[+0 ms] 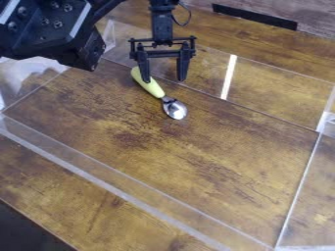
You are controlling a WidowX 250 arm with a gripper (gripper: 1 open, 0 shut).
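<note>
My black gripper (pixel 164 76) hangs open near the back left of the clear-walled work area, its two fingers pointing down over a spoon with a pale yellow handle (pixel 152 88) and a shiny metal bowl (pixel 174 110). The spoon lies on the wooden surface, handle toward the back left, bowl toward the front right. The left finger is close to the handle; whether it touches cannot be told.
Transparent walls (pixel 229 76) border the wooden floor (pixel 170 176). The middle, front and right of the floor are clear. A whitish reflection shows in the clear wall at the left edge.
</note>
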